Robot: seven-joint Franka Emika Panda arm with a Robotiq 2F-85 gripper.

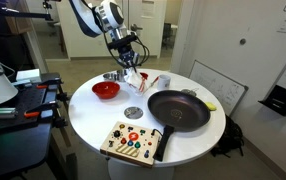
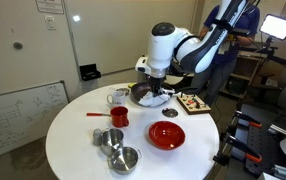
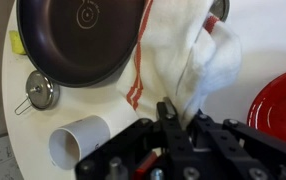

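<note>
A white cloth with red stripes (image 3: 183, 45) hangs from my gripper, which is shut on it. In the wrist view the cloth spreads away from the fingers, between the dark frying pan (image 3: 88, 35) and the red bowl (image 3: 281, 105). The first exterior view has the gripper (image 1: 131, 68) above the table's far side, with the cloth (image 1: 134, 80) below it, close to the red bowl (image 1: 106, 90). From the other side, the cloth (image 2: 155, 101) appears in front of the pan. Whether its lower edge touches the table I cannot tell.
A white mug (image 3: 78, 143) and a small metal lid (image 3: 41, 90) stand beside the pan. Across the table are a red mug (image 2: 120, 117), metal pots (image 2: 125, 160), a flat metal disc (image 1: 134, 113) and a wooden box with knobs (image 1: 132, 142). White tabletop (image 1: 88, 118) lies clear near the front left.
</note>
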